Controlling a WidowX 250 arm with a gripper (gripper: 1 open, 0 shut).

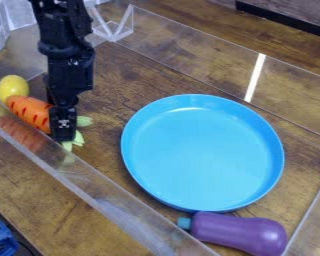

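Observation:
My black gripper reaches down at the left onto an orange toy carrot, its fingertips low beside the carrot's body near the green leaves. The fingers are open as far as shows, though the dark fingers overlap and partly hide the carrot.
A yellow lemon-like toy lies just behind the carrot. A large blue plate fills the centre right, with a purple eggplant at its front. Clear plastic walls border the wooden surface; the back is bare.

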